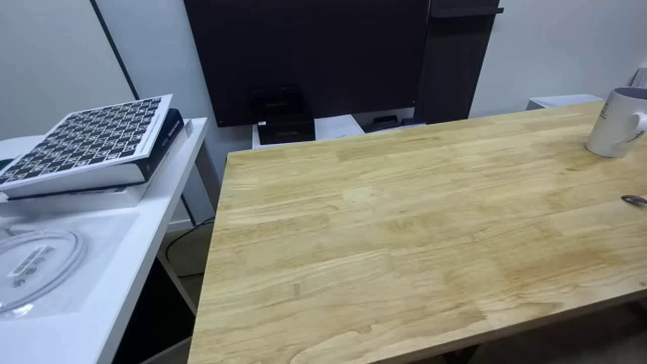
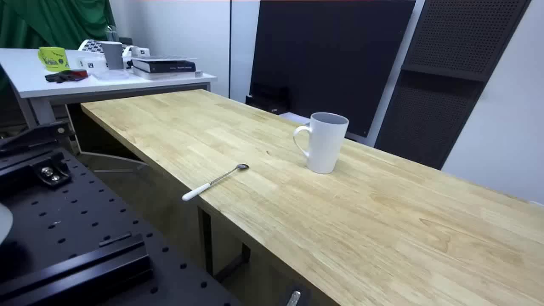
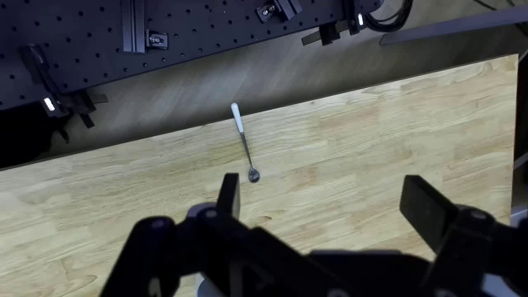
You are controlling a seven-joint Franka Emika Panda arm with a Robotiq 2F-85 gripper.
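Note:
A long spoon with a white handle (image 2: 196,191) and a metal bowl (image 2: 242,166) lies on the wooden table, its handle end jutting past the table edge. Behind it in exterior view 2 stands a tall white mug (image 2: 326,145), upright, its handle turned toward the left. From the wrist view, my gripper is above the table with its fingers wide apart and nothing between them. The spoon (image 3: 246,148) shows ahead of the left finger, while the mug is mostly hidden beneath the gripper body. Neither exterior view catches the gripper.
Most of the wooden table (image 1: 394,242) is bare. A black perforated platform (image 2: 102,219) with rails runs alongside it, across a gap. On a white side table (image 2: 102,89) sit books (image 2: 165,66), a grey cup (image 2: 112,55) and a yellow-green mug (image 2: 53,59).

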